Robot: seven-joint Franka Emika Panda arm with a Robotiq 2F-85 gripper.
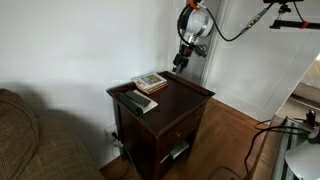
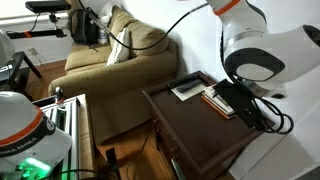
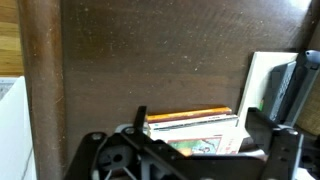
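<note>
My gripper [image 1: 179, 68] hangs above the far right part of a dark wooden cabinet top [image 1: 182, 93]. In the wrist view its dark fingers [image 3: 259, 127] stand wide apart, and nothing is held between them. A small stack of books [image 1: 150, 81] lies flat on the cabinet; its edges appear between and beyond the fingers in the wrist view. Beside the stack is a pale book [image 1: 143, 101] with a dark cover piece. A long dark object [image 3: 285, 82] lies alongside that book. The fingers partly hide the books in the wrist view.
The white wall runs behind the cabinet. A brown sofa [image 2: 135, 72] is off to one side, and loose cables [image 1: 262, 133] hang near the wooden floor. Much of the cabinet top is bare.
</note>
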